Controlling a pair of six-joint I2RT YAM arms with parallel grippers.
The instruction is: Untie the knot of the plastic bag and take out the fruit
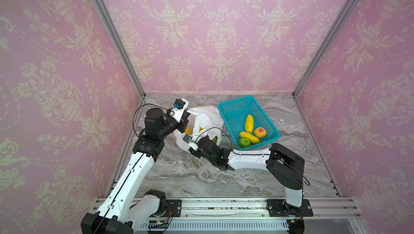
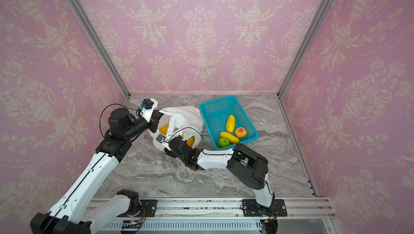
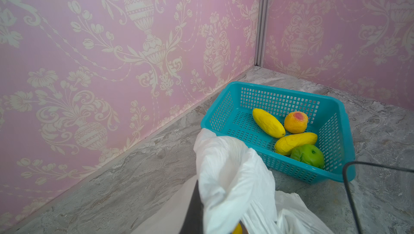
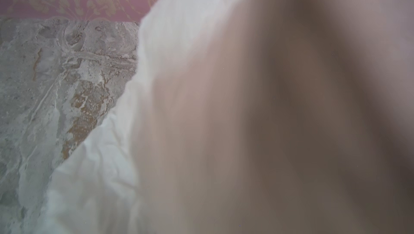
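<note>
The white plastic bag (image 1: 207,115) stands open on the table, with yellow fruit (image 2: 163,130) showing inside. My left gripper (image 1: 186,117) is shut on the bag's upper left edge; gathered plastic (image 3: 228,178) rises beside its dark finger (image 3: 195,212). My right gripper (image 1: 195,146) is over the bag's front part, pointing down into it. Blurred bag plastic (image 4: 194,147) fills most of the right wrist view, so the right fingertips are hidden. The teal basket (image 1: 230,124) to the right holds two yellow fruits (image 3: 268,123), a peach (image 3: 296,122) and a green fruit (image 3: 308,155).
Bare marbled table (image 1: 172,178) lies in front of the bag and to the basket's right. The right arm (image 1: 250,159) reaches across just in front of the basket. Its black cable (image 3: 351,199) loops near the basket's corner.
</note>
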